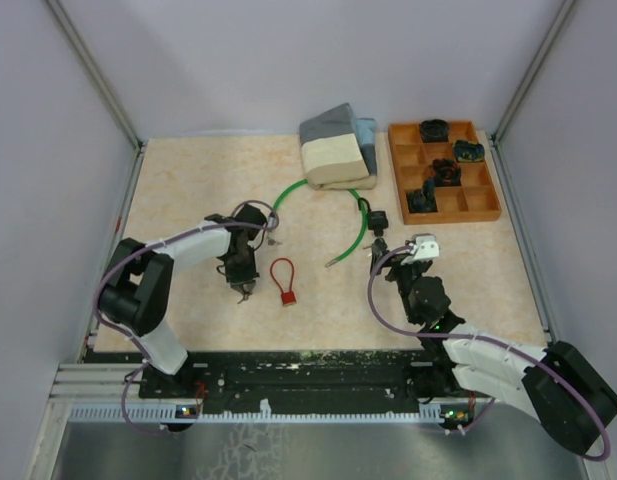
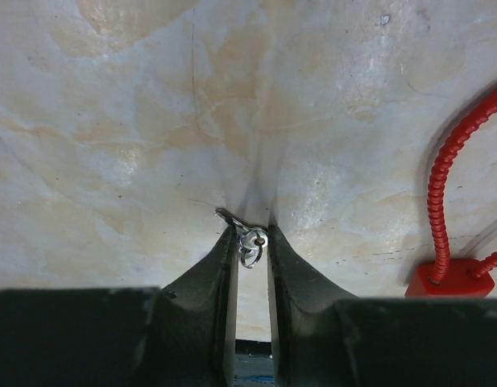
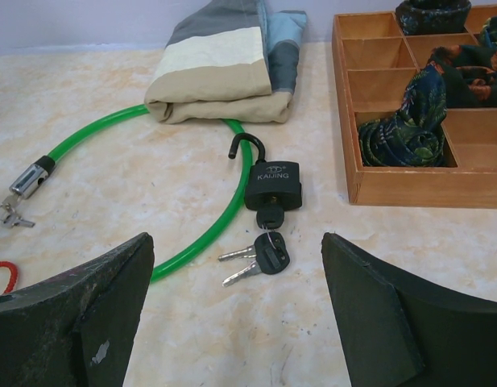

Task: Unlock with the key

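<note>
Small silver keys (image 2: 246, 240) lie on the marble top, directly between the fingertips of my left gripper, which are part open and close around them. A black padlock (image 3: 272, 185) with its shackle up lies at centre right, with black-headed keys (image 3: 271, 255) below it. A cable lock (image 3: 32, 177) on a green hose has keys at its end. A red cable lock (image 2: 449, 274) lies right of the left gripper. My right gripper stands open, above and short of the padlock's keys, nothing between its fingers.
A folded striped cloth (image 1: 328, 160) lies at the back. A wooden compartment box (image 1: 468, 205) with dark cloths occupies the back right. The bare worktop (image 1: 168, 170) is free at the back left and between the arms at the front.
</note>
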